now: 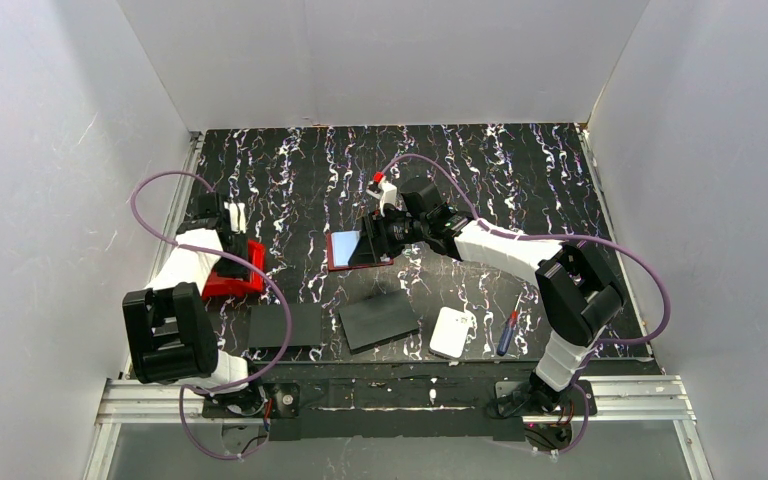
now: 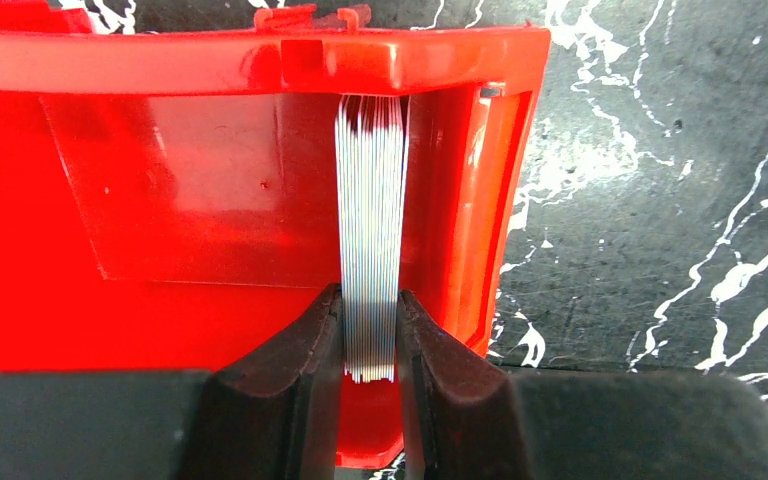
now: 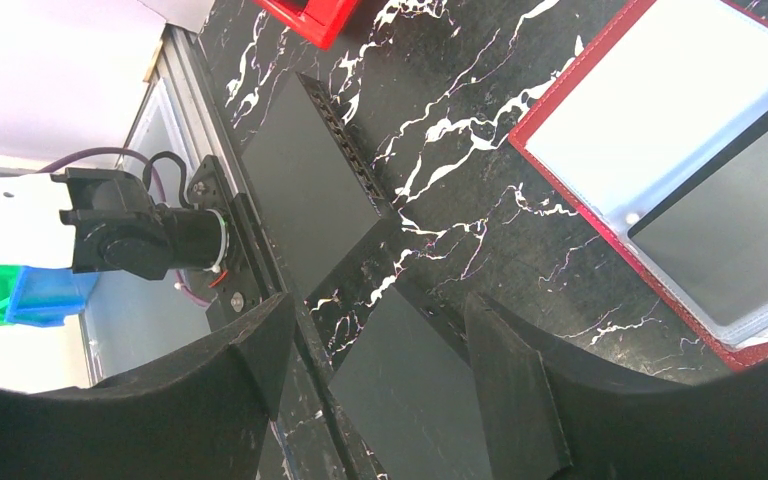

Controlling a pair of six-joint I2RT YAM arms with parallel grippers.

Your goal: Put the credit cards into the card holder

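Note:
In the left wrist view a stack of white cards (image 2: 370,200) stands on edge inside the red box (image 2: 190,62), along its right end. My left gripper is down in the box with its fingertips on either side of the stack, touching it; whether it grips cannot be told. The card holder (image 3: 660,130), red-edged with pale and grey inner faces, lies in the middle of the table. My right gripper hangs over that area with its fingers apart and nothing visible between them.
Two dark plates (image 1: 285,325) (image 1: 378,320) lie along the front edge. A white object (image 1: 450,332) and a screwdriver (image 1: 508,330) lie at the front right. The back of the table is clear.

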